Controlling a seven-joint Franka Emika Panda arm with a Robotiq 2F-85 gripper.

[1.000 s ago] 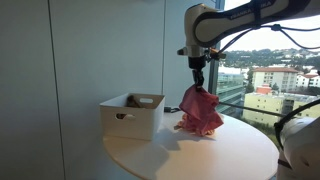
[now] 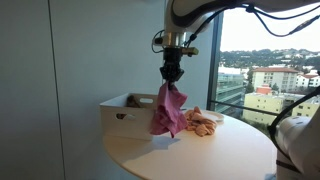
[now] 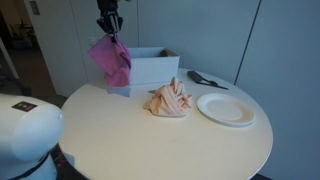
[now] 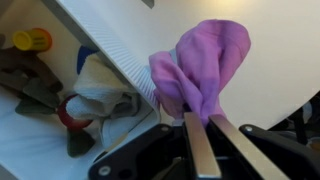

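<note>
A pink cloth (image 2: 169,112) hangs down from my gripper (image 2: 172,77), which is shut on its upper part. In exterior view 2 the cloth (image 3: 111,62) hangs at the left, in front of the white box's left end. Looking down in the wrist view, the bunched cloth (image 4: 203,65) sticks out past the fingers (image 4: 201,150), beside the box wall. The white box (image 2: 123,124) stands on the table's back left, the cloth just right of its near corner in exterior view 1. A peach cloth (image 3: 170,100) lies crumpled on the table.
Inside the box are a yellow container (image 4: 33,40), greyish cloths (image 4: 101,88) and dark items. A white plate (image 3: 226,110) lies right of the peach cloth, with a black object (image 3: 207,80) behind it. The front of the round table (image 3: 150,150) is bare.
In exterior view 1 my gripper has moved left with the pink cloth, from above the peach cloth toward the box. The peach cloth now shows more fully.
</note>
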